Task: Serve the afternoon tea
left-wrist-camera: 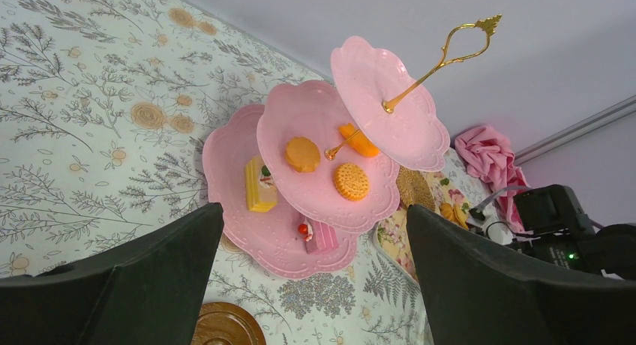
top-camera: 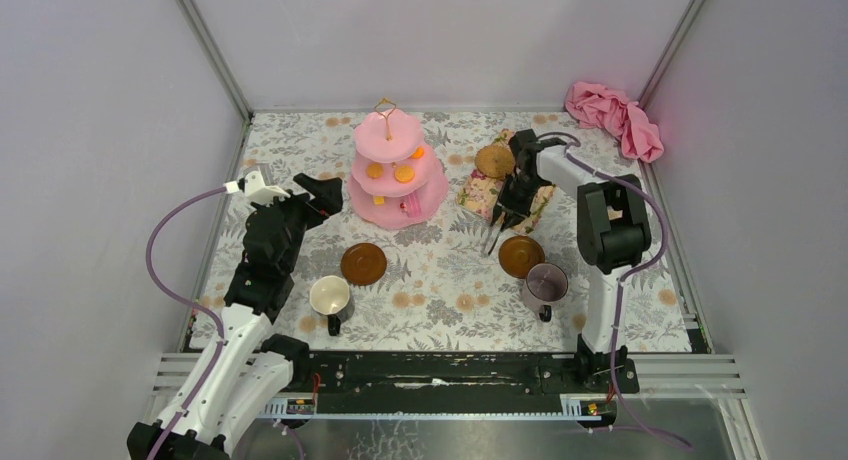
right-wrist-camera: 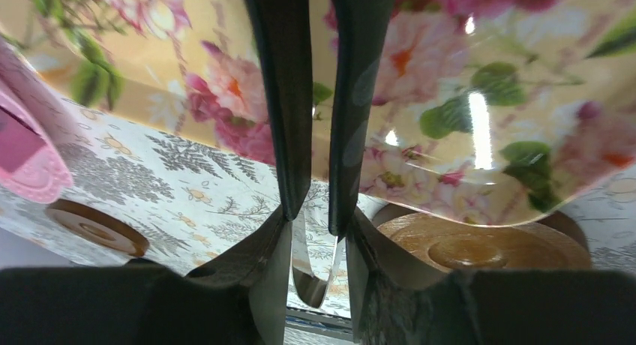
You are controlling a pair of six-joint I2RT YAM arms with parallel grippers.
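My right gripper [top-camera: 507, 215] grips black-handled tongs [right-wrist-camera: 349, 97], their metal tips pointing toward the front over the edge of the floral tray [right-wrist-camera: 480, 127]. My left gripper stands open at the left, empty, looking toward the pink three-tier stand [top-camera: 390, 150] with cakes and biscuits on it. Brown saucers [top-camera: 363, 265] [right-wrist-camera: 480, 247] lie before the stand and the tray. A white cup [top-camera: 330, 298] stands front left, a grey mug [top-camera: 545, 286] front right.
A woven round mat [top-camera: 495, 160] lies on the tray. A crumpled pink cloth [top-camera: 620, 115] sits at the back right. The middle front of the table is clear.
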